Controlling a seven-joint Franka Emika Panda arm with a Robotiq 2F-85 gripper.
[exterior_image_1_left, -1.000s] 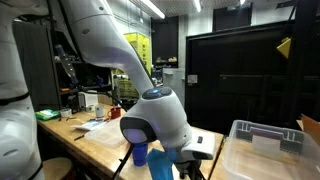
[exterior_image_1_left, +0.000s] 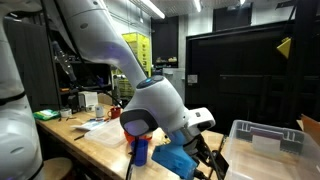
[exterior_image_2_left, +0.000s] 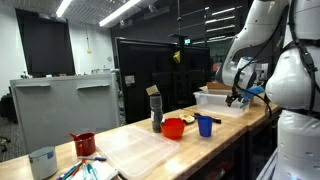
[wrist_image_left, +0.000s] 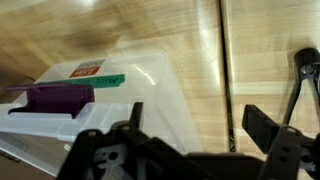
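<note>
My gripper stands open in the wrist view, its dark fingers (wrist_image_left: 126, 132) wide apart with only wooden tabletop and part of a bin's edge below the gap. The clear plastic bin (wrist_image_left: 165, 85) reaches under the left finger; a dark purple item (wrist_image_left: 55, 98) shows at its far left. In exterior view 1, the gripper (exterior_image_1_left: 212, 160) is just left of the clear bin (exterior_image_1_left: 265, 135), near the table. A blue cup (exterior_image_1_left: 140, 152) is partly hidden by the arm. Exterior view 2 shows the gripper (exterior_image_2_left: 236, 99) small and distant, at the bin.
A red bowl (exterior_image_2_left: 174, 128), a blue cup (exterior_image_2_left: 205, 127) and a dark flask (exterior_image_2_left: 155, 108) stand mid-table. Nearer are a red cup (exterior_image_2_left: 86, 146), a metal mug (exterior_image_2_left: 43, 162) and several markers (exterior_image_2_left: 97, 170). A black-handled tool (wrist_image_left: 303, 68) lies left of the gripper.
In exterior view 1, the gripper and wrist have swung to the right, closer to the clear bin. The bin and the blue cup stay where they were.
</note>
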